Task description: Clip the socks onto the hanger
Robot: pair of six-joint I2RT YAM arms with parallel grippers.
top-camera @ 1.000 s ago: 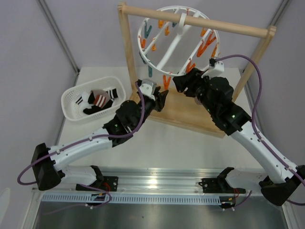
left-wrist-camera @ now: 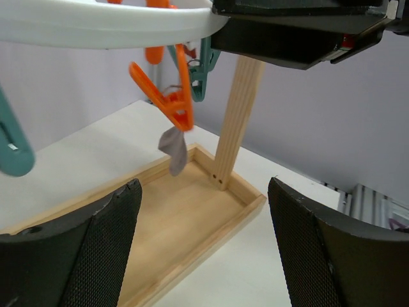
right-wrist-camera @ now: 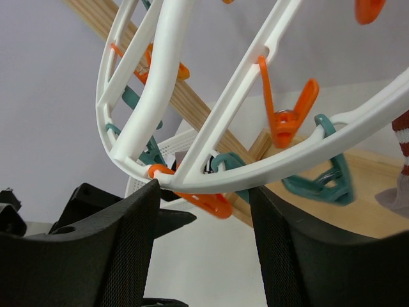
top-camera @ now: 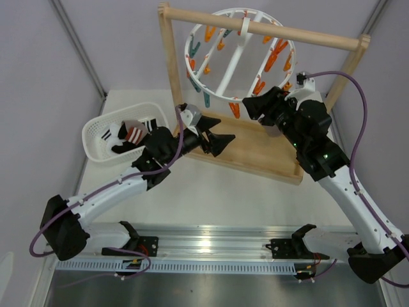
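The white round hanger [top-camera: 225, 78] with orange and teal clips hangs from the wooden frame. My left gripper is open below its rim, empty; an orange clip [left-wrist-camera: 182, 109] and teal clips are ahead of it. My right gripper is open at the rim, its fingers either side of an orange clip [right-wrist-camera: 211, 206] and near a teal one. A grey-tipped sock [right-wrist-camera: 397, 199] hangs at the right edge of the right wrist view. Other socks [top-camera: 134, 134] lie in the white basket at the left.
The basket [top-camera: 96, 147] stands on the white table [top-camera: 160, 204]. A wooden tray [top-camera: 249, 160] lies under the hanger. The frame's posts [top-camera: 172, 64] stand either side; the table's front middle is clear.
My left gripper has turned and opened out, its fingers more spread. My right gripper has moved slightly rightward in the top view. The hanger's clips have shifted a little to the right.
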